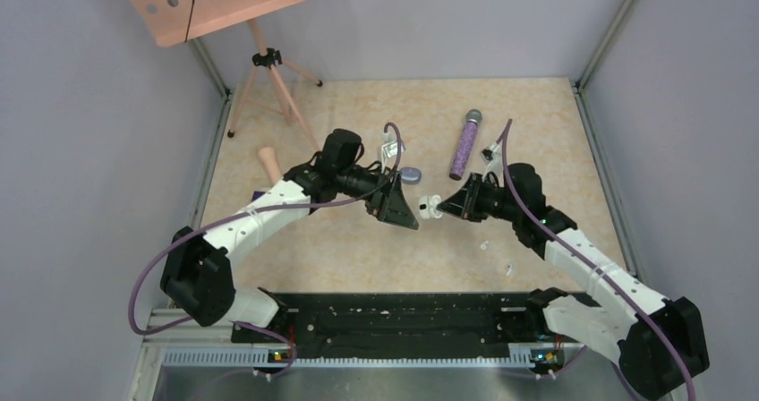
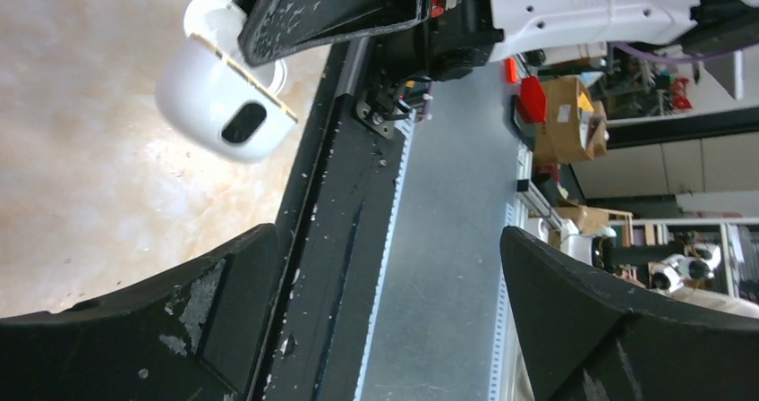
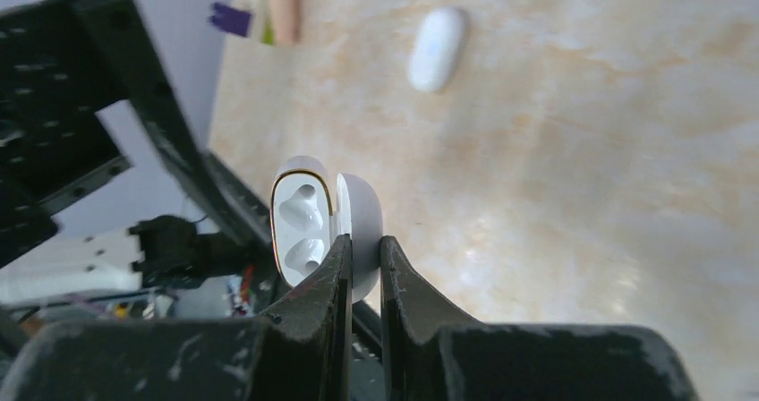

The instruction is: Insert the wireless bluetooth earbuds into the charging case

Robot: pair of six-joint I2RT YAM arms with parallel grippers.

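A white charging case [image 3: 302,224] stands with its lid raised, and both of its earbud hollows look empty. My right gripper is shut on the lid side of the case. In the left wrist view the white case [image 2: 210,101] appears at the upper left, with its dark oval mark towards me. My left gripper is open, its fingers wide apart and nothing between them. From the top view, the case [image 1: 430,207] hangs between the two grippers, apart from the left one. Two small white pieces, perhaps the earbuds [image 1: 484,245], lie on the table at the right.
A purple microphone [image 1: 465,144] and a round grey-blue object [image 1: 410,175] lie farther back. On the left are a peach-coloured handle [image 1: 269,163] and a tripod stand [image 1: 282,90]. A white oval piece [image 3: 438,49] rests on the table. The front middle of the table is clear.
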